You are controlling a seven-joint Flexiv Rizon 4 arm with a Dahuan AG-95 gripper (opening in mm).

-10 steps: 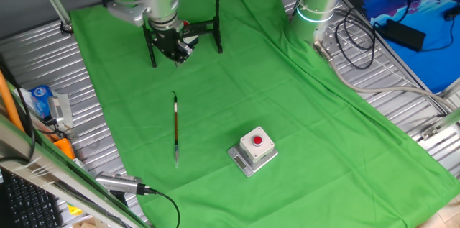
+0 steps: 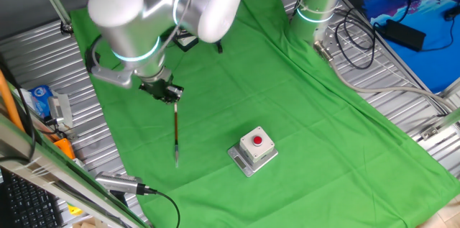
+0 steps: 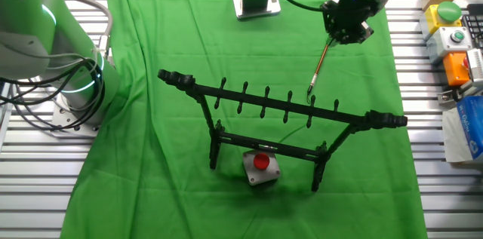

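A thin brush [image 2: 176, 131] with a brown handle lies on the green cloth [image 2: 215, 106], its tip toward the front of exterior view 1. Over its handle hangs my gripper [image 2: 172, 96], which hides the looped end in exterior view 1. In exterior view 2 the black gripper [image 3: 349, 28] covers the brush's upper end, and the brush [image 3: 320, 65] slants down from it. Whether the fingers are apart or together does not show, nor whether they touch the handle. A black rack [image 3: 264, 103] with several pegs stands on the cloth.
A grey box with a red button [image 2: 257, 141] stands right of the brush. Another red-button box [image 3: 261, 165] sits under the rack. My arm's base [image 2: 316, 12] rises at the back right. Open cloth lies between the brush and that base.
My gripper has come away from the rack, moving left and toward the brush's looped end, which it now covers. The brush lies where it was.
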